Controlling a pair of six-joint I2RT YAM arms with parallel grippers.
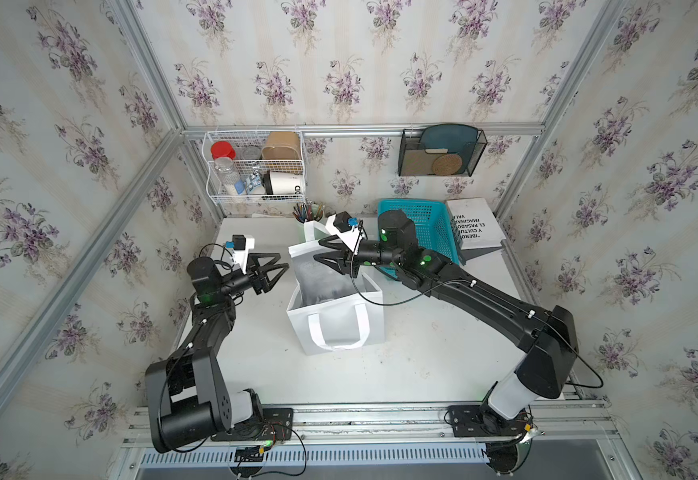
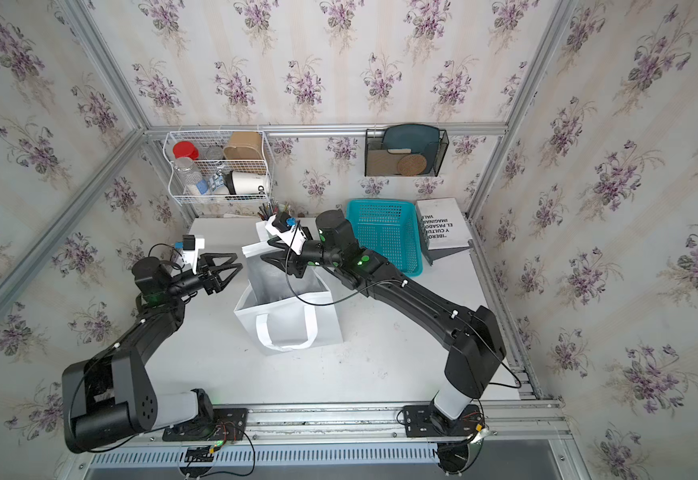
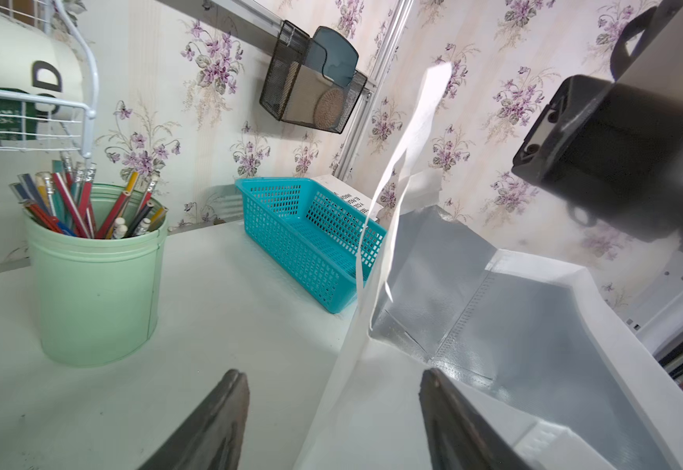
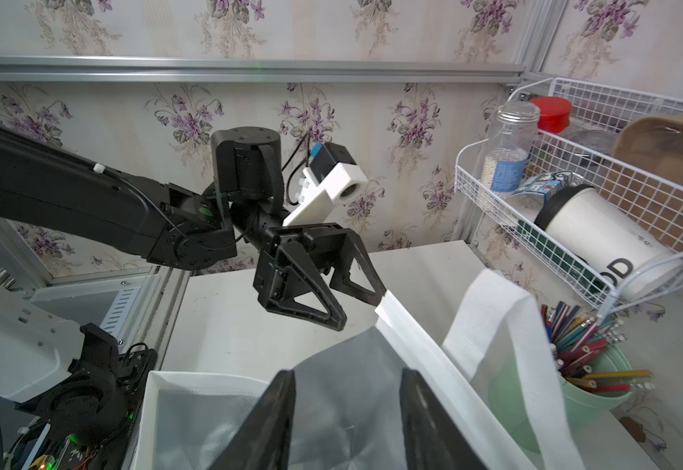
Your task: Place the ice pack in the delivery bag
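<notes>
The delivery bag [image 1: 337, 329] stands upright mid-table, white outside with a silvery lining, its top wide open. Over its back rim reaches my right gripper [image 1: 317, 249], fingers apart; in the right wrist view the grey lining [image 4: 349, 399] fills the space beyond the fingers [image 4: 278, 415], and nothing is held. Just left of the bag hangs my left gripper [image 1: 277, 273], open and empty. Its fingers [image 3: 220, 423] frame the bag's white side in the left wrist view. I cannot identify an ice pack in any view; the bag's bottom is partly hidden.
Behind the bag is a green pencil bucket [image 3: 98, 290]. An empty teal basket [image 2: 385, 232] and a book [image 2: 445, 224] occupy the back right. A white wire rack [image 1: 254, 196] with jars and a cup hangs back left. The right front table is clear.
</notes>
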